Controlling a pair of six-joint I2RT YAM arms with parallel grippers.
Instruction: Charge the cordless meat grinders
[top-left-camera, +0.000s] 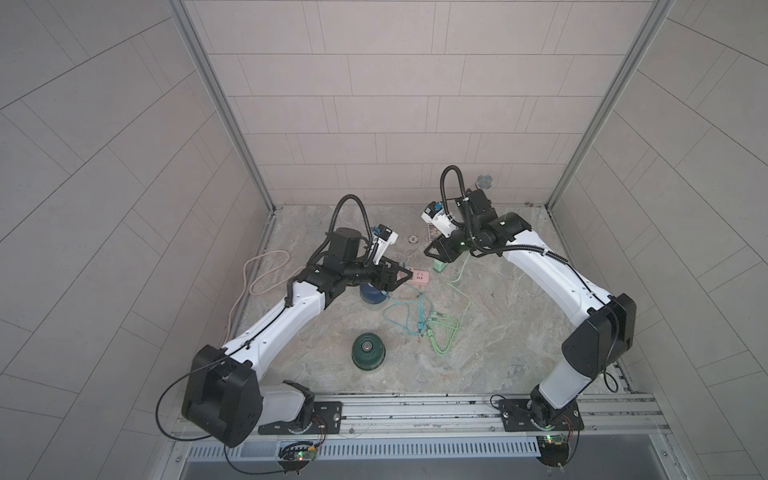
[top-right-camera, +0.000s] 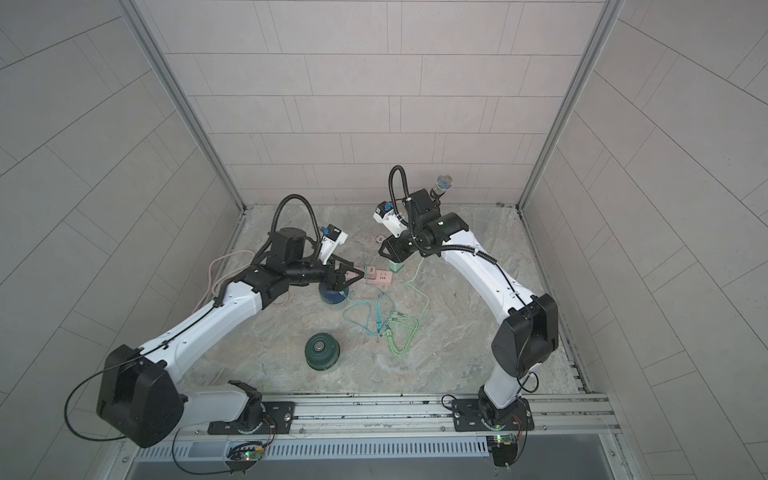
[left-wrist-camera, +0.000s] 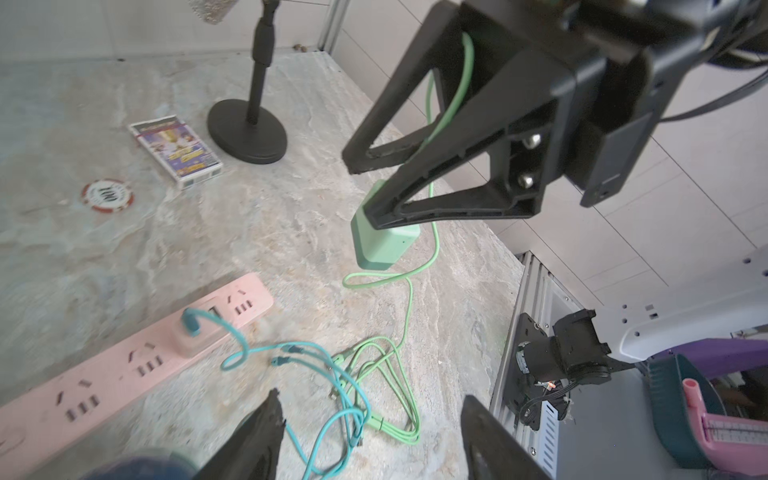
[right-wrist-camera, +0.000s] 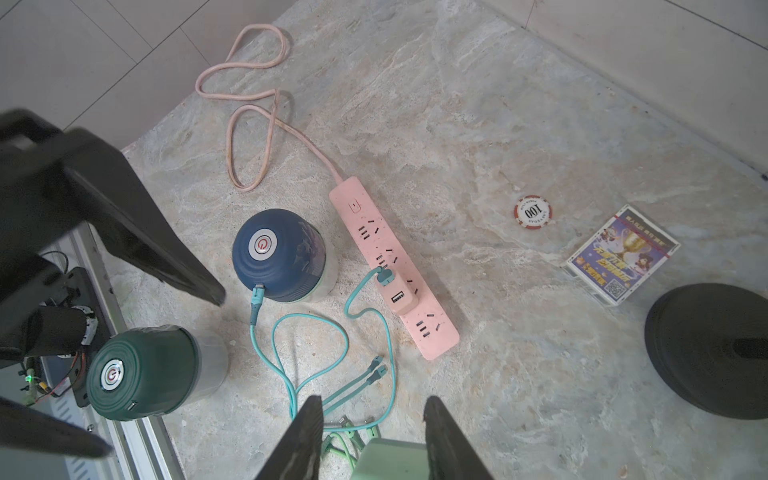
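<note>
My right gripper is shut on a green charger block, which hangs above the table in the left wrist view; its green cable (left-wrist-camera: 412, 308) loops up by the fingers. Facing it from the left, my left gripper stands open with nothing between its fingers. The pink power strip (right-wrist-camera: 369, 209) lies below, with a pink adapter (right-wrist-camera: 400, 297) plugged in near one end and a teal cable (right-wrist-camera: 385, 328) coming from it. That cable's plug sits at the blue grinder (right-wrist-camera: 284, 249). The green grinder (right-wrist-camera: 148, 369) stands apart, no cable on it.
Coiled green cable (top-left-camera: 442, 332) lies on the table's middle. A poker chip (right-wrist-camera: 533, 211), a card case (right-wrist-camera: 624, 254) and a black stand base (right-wrist-camera: 708, 348) are at the back. The front right table is clear.
</note>
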